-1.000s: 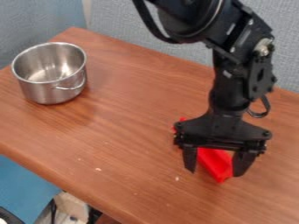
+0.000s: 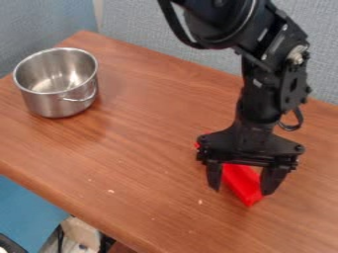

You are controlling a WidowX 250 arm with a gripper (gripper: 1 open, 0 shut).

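My black gripper [image 2: 242,176] is low at the right of the wooden table, its two fingers apart on either side of a red block [image 2: 243,192]. The block lies on the table under the gripper, partly hidden by it. Whether the fingers touch the block is unclear.
A steel pot [image 2: 55,89] with handles stands at the back left of the table [image 2: 132,168]. The middle of the table is clear. The table's front left edge drops to a blue surface [image 2: 34,212] and some clutter; grey padded walls stand behind.
The gripper has shifted very slightly; otherwise nothing visibly differs.
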